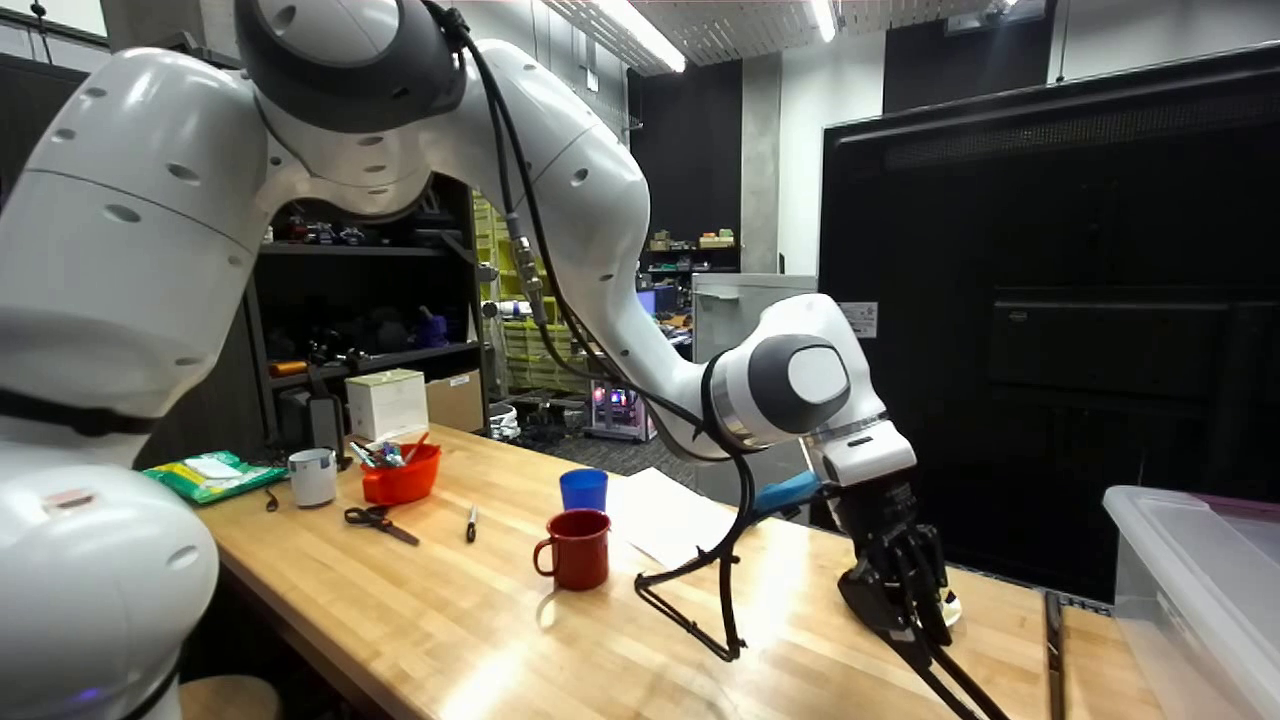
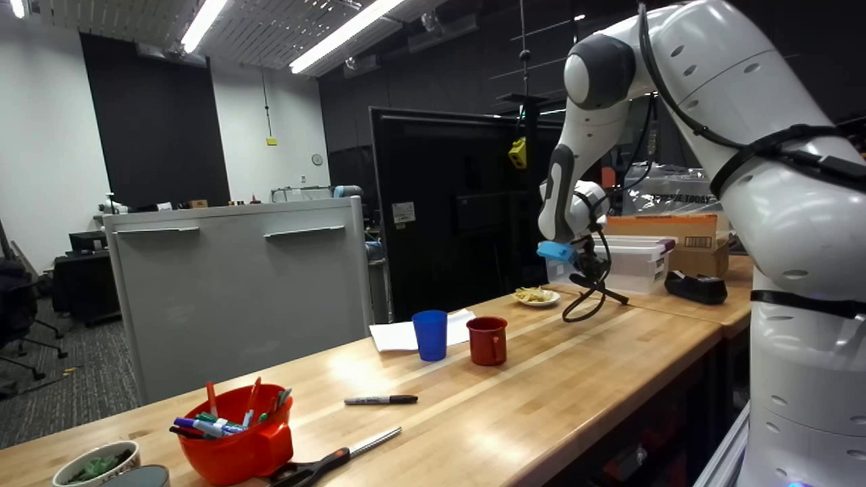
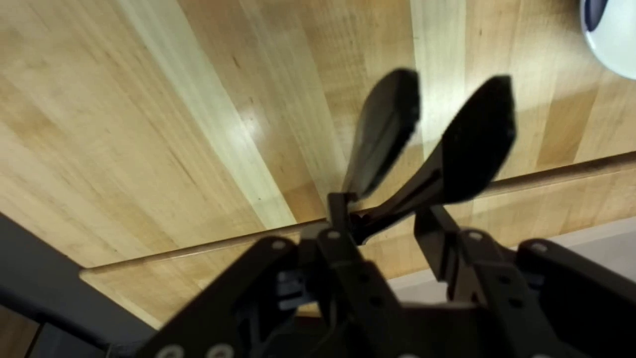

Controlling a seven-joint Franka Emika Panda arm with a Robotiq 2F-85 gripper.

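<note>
My gripper [image 1: 885,586] is over the far right part of the wooden table. In the wrist view the gripper holds a pair of black tongs with its two dark ends [image 3: 384,122] apart, with bare wood seen between them. A white plate of yellow chips lies beside the gripper [image 2: 588,279] in exterior view 2. Only a bit of that plate [image 1: 951,608] shows past the gripper in exterior view 1. At the top right of the wrist view is the white plate [image 3: 620,42], cut off by the frame and clear of the fingers.
A red mug [image 1: 578,550], blue cup [image 1: 584,488] and white paper [image 1: 672,516] stand mid-table. Farther off are a marker [image 2: 381,399], scissors [image 2: 325,464] and a red pen holder [image 2: 243,446]. A clear bin [image 1: 1188,600] borders the right end. Bare wood lies in front.
</note>
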